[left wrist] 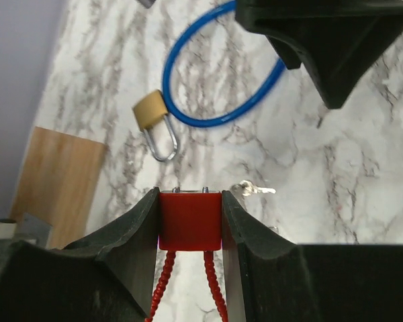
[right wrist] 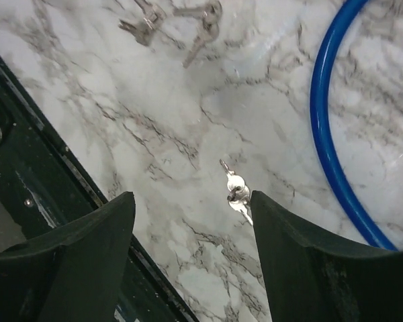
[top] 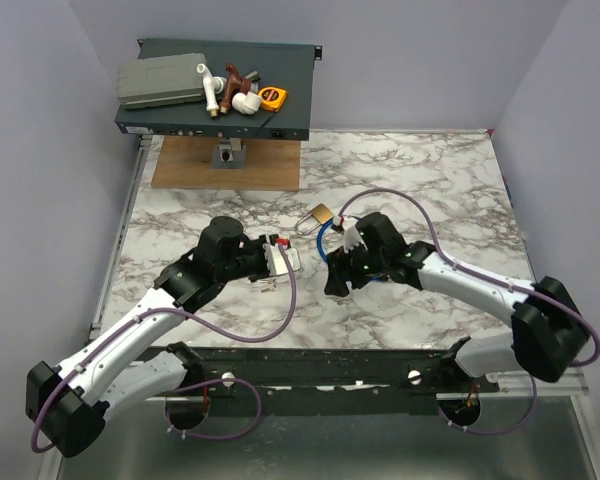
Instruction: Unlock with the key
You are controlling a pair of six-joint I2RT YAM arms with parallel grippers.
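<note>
My left gripper is shut on a red padlock [left wrist: 190, 218] with red cords hanging from it. My right gripper stands part open above the marble, low near the blue cable lock [right wrist: 329, 121], with nothing visible between its fingers. Below it lies a small key [right wrist: 236, 188], and more keys [right wrist: 208, 27] lie farther off in the right wrist view. A brass padlock [left wrist: 150, 111] with a steel shackle rests against the blue cable.
A wooden board [top: 175, 165] and a dark shelf [top: 285, 60] with a case, pipe fittings and tape measure stand at the back left. The marble top [top: 430, 180] is clear at the back right.
</note>
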